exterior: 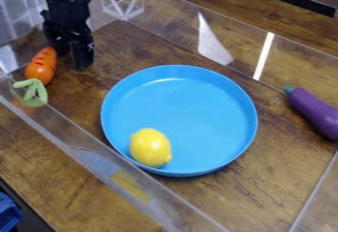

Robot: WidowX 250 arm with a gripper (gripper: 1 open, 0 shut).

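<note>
My black gripper (69, 40) is low over the wooden table at the upper left, just behind an orange carrot (42, 66) with pale green leaves. Its fingers look spread apart, with nothing clearly between them. A yellow lemon (150, 147) lies in the lower left part of a blue plate (199, 108). A purple eggplant (313, 114) lies on the right side.
Transparent strips or walls run along the back right and the front left of the area. A blue object (8, 214) shows at the bottom left corner. Bare wood lies between plate and gripper.
</note>
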